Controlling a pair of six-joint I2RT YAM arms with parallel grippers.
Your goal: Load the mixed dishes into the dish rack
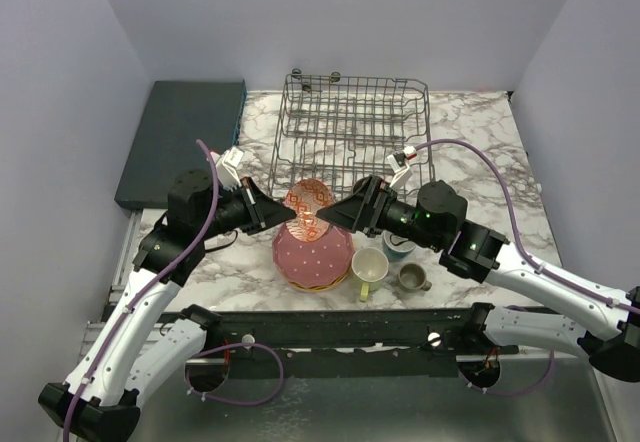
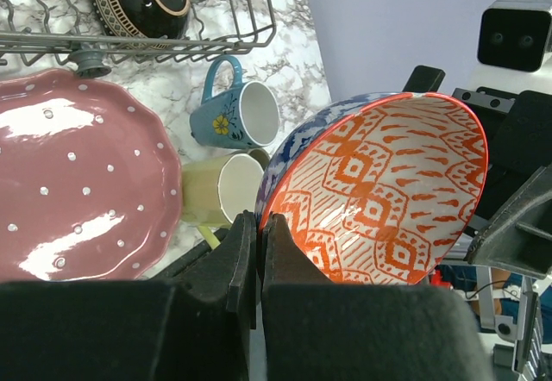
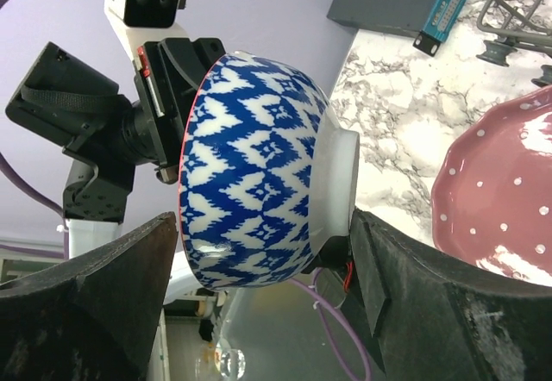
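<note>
A patterned bowl (image 1: 307, 202), orange and white inside with a blue and white outside (image 3: 250, 170), hangs tilted above the pink plate (image 1: 312, 259). My left gripper is shut on its thin rim. From the other side, my right gripper stands partly open with the bowl between its spread fingers; contact is unclear. Beside the plate are a pale green mug (image 1: 369, 266), a blue flowered mug (image 2: 237, 112) and a grey cup (image 1: 412, 277). The wire dish rack (image 1: 350, 122) stands behind, and a black bowl (image 2: 138, 2) sits in it.
A dark flat box (image 1: 180, 142) lies at the back left. Clear marble counter (image 1: 490, 182) shows right of the rack. Walls close in the sides and back. Both grippers are close together over the plate.
</note>
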